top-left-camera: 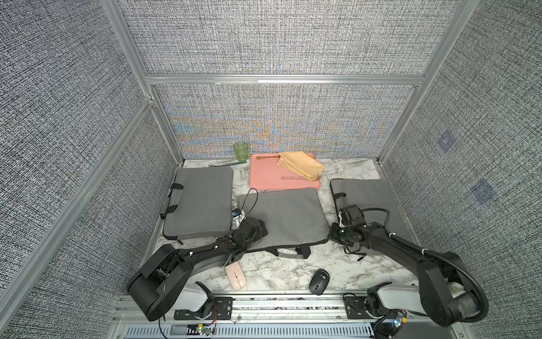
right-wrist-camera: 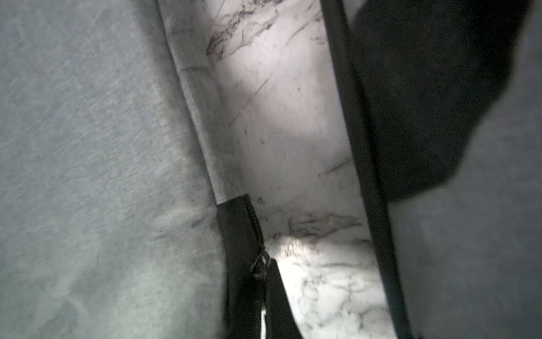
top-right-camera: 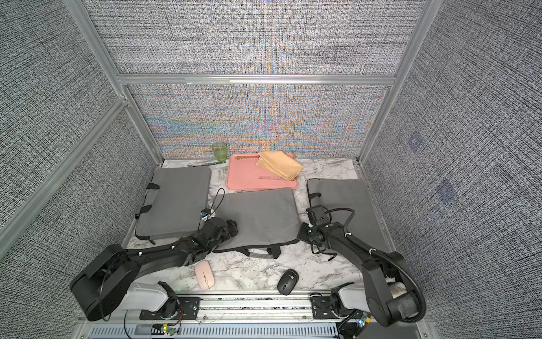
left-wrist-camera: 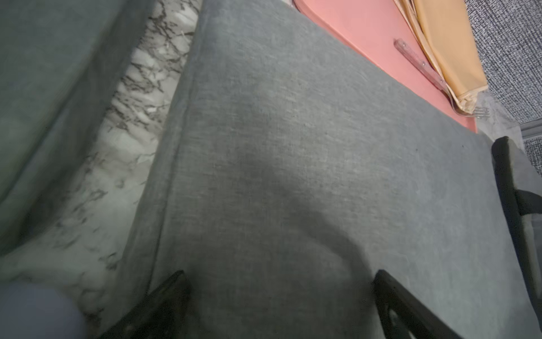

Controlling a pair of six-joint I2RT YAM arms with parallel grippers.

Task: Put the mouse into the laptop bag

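Note:
The middle grey laptop bag [top-left-camera: 290, 214] lies flat, its handle [top-left-camera: 290, 252] toward the front. My left gripper stands open over the bag's left part, with only bag fabric seen between its fingers. At the right front corner, my right gripper is shut on a small metal zipper pull [right-wrist-camera: 263, 261] at the end of the dark zipper [right-wrist-camera: 240, 226]. How far the zipper is open cannot be seen. In front lie a black mouse [top-left-camera: 319, 281] and a pink mouse [top-left-camera: 236, 275], the pink one close by the left arm.
Other grey bags lie left [top-left-camera: 200, 200] and right [top-left-camera: 367, 195]. Behind the middle bag are a pink tray [top-left-camera: 265, 178], a folded yellow cloth [top-left-camera: 302, 163] and a green glass [top-left-camera: 241, 150]. Bare marble shows around the black mouse.

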